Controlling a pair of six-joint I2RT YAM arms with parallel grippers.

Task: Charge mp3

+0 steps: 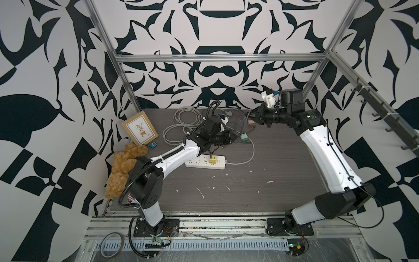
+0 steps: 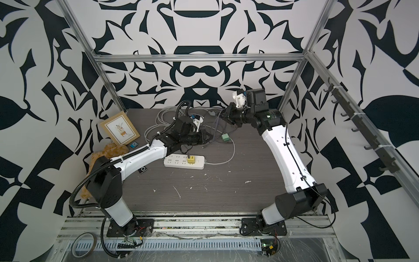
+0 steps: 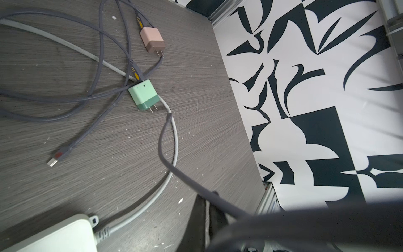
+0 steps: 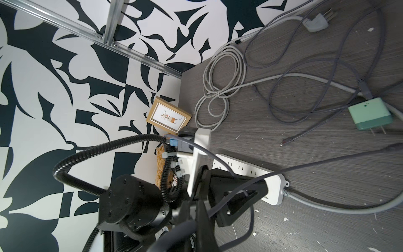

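A small blue device (image 1: 152,145) lies beside the picture frame; a small black one (image 2: 142,169) lies left of the power strip. A yellow charger (image 1: 212,159) sits on the white power strip (image 1: 196,162). My left gripper is shut above the table, behind the strip. A dark grey cable (image 3: 189,182) crosses its fingertips; I cannot tell whether it lies between them. My right gripper is shut, higher and farther right. The dark cable (image 4: 293,168) also passes its fingers, their contact unclear.
A green charger (image 3: 144,95) and a pink charger (image 3: 152,40) lie with tangled grey cables. A coiled light cable (image 4: 226,71) is at the back. A picture frame (image 1: 140,128) and orange fluffy object (image 1: 121,168) stand left. The front and right tabletop is mostly clear.
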